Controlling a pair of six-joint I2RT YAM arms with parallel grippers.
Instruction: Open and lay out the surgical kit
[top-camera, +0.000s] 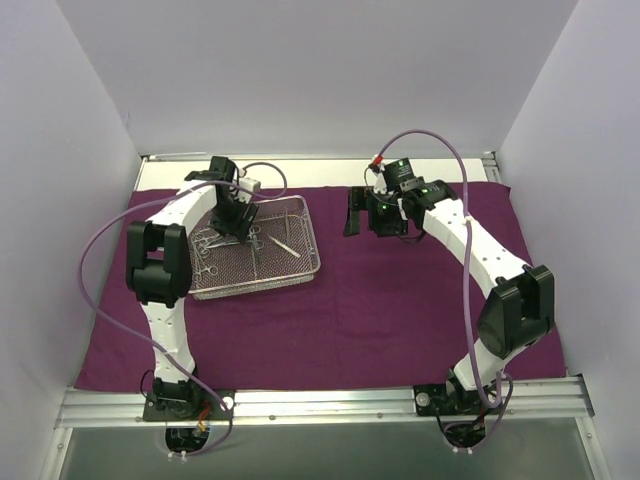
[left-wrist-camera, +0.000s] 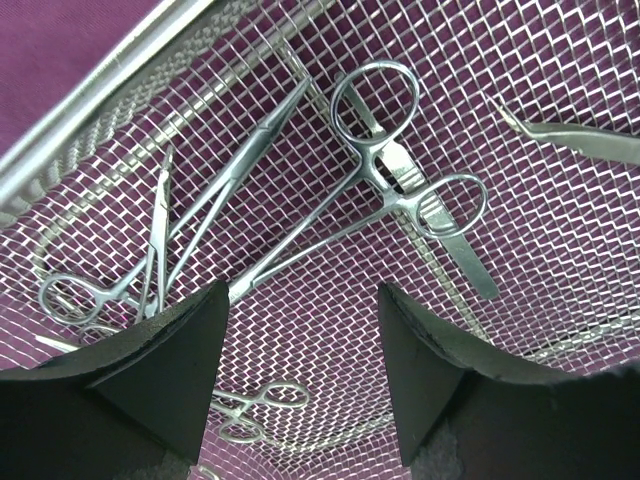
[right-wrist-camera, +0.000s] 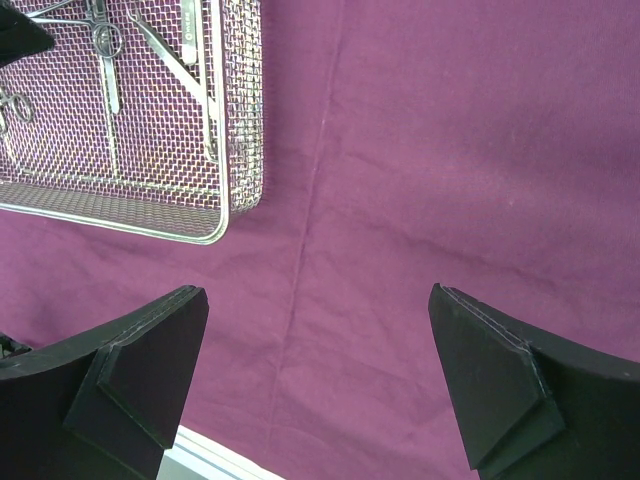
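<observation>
A wire mesh tray of steel instruments sits left of centre on the purple drape. My left gripper hangs open over its interior; the left wrist view shows ring-handled clamps, closed-ringed needle-holder-like tools, a flat-handled instrument and curved tweezers beneath it, none held. My right gripper stands open above bare drape to the right of the tray, whose right end with more instruments shows in the right wrist view.
The purple drape is clear right of the tray and in front of it. A white strip runs along the back, with grey walls around the workspace.
</observation>
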